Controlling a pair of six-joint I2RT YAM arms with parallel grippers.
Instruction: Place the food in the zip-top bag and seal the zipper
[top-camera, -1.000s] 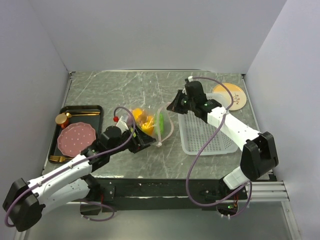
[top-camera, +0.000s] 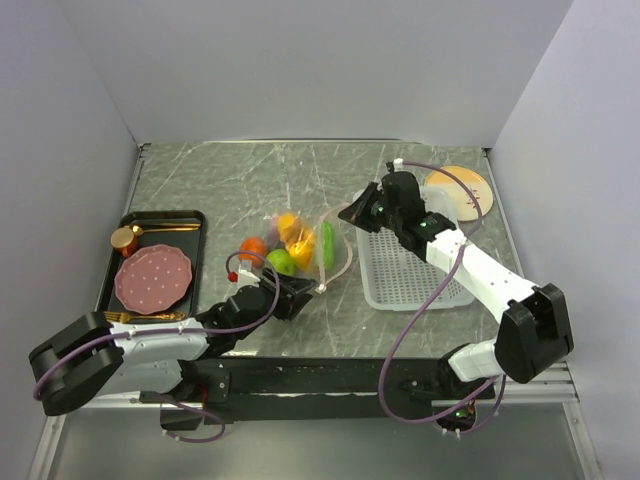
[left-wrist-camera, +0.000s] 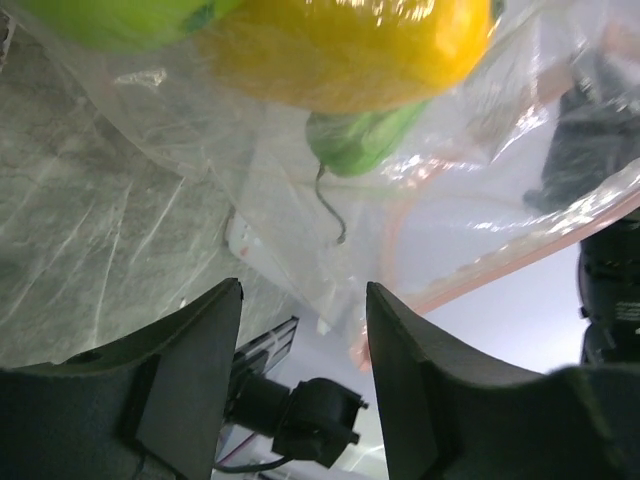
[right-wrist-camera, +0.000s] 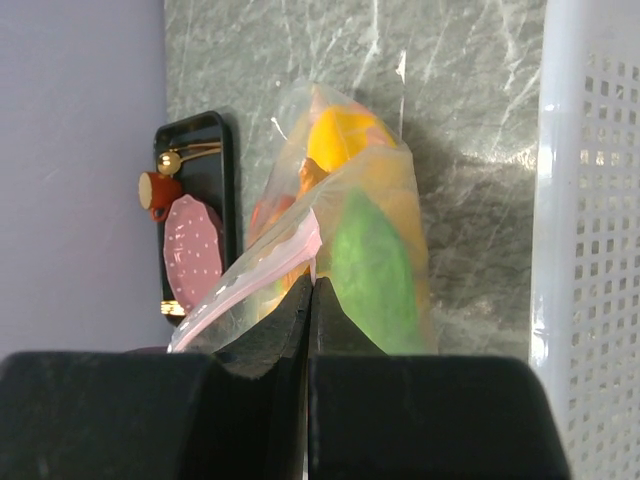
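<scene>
A clear zip top bag (top-camera: 342, 262) with a pink zip edge lies mid-table, its mouth facing right and parted. Inside it are a yellow pepper (left-wrist-camera: 350, 50), a green lime-like fruit (top-camera: 281, 262), a long green vegetable (right-wrist-camera: 368, 270) and an orange-red round item (top-camera: 254, 248). My right gripper is shut on the bag's pink zip edge (right-wrist-camera: 292, 250), at the upper part of the mouth. Part open, my left gripper stands by the mouth's lower corner; the bag's edge reaches close to the right finger (left-wrist-camera: 392, 345), and I cannot tell whether they touch.
An empty white perforated basket (top-camera: 402, 275) stands right of the bag, with a tan disc (top-camera: 462, 185) behind it. On the left, a black tray (top-camera: 190, 285) bears a pink plate (top-camera: 153, 279), a cup and gold cutlery. The table's back is clear.
My left gripper has come down and a little right, to the bag mouth's lower corner. The right gripper has shifted slightly right, and the bag's mouth edge with it.
</scene>
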